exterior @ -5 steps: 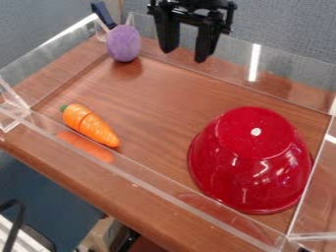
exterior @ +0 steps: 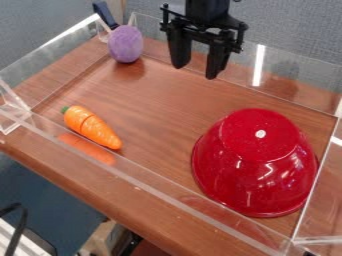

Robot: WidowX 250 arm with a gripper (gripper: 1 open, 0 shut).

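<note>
My black gripper (exterior: 201,55) hangs over the back middle of the wooden surface, fingers apart and pointing down, nothing between them. A purple oval object (exterior: 126,43) sits at the back left, left of the gripper. An orange toy carrot (exterior: 91,127) lies at the front left. A large red upturned bowl (exterior: 254,165) stands on the right.
A clear low wall (exterior: 16,108) encloses the wooden surface (exterior: 160,110), whose middle is clear. A blue-handled item (exterior: 104,16) is behind the purple object. A dark cable and a wooden block (exterior: 104,240) are below the front edge.
My gripper has moved lower over the last second. The objects on the surface have not moved.
</note>
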